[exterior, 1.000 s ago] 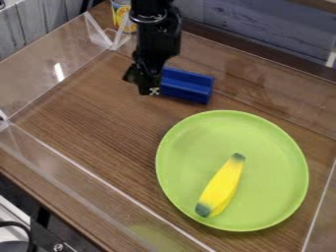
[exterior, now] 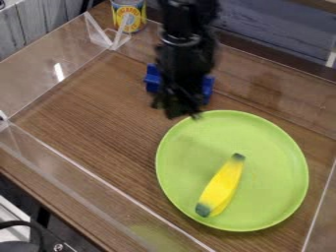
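My black gripper (exterior: pixel 178 103) is blurred as it hangs over the middle of the wooden table, just above the upper left of the green plate (exterior: pixel 197 148). Whether it holds anything cannot be seen clearly. A yellow banana (exterior: pixel 223 182) lies on the plate with its tip toward the lower left. Behind the gripper a blue object (exterior: pixel 205 86) is mostly hidden.
A can (exterior: pixel 128 15) with a clear plastic piece beside it stands at the back left. Clear walls edge the table at the left. The left middle of the table (exterior: pixel 92 123) is bare.
The gripper has moved right and down from left of the blue object toward the plate, now covering much of the blue object. The banana and plate are unchanged.
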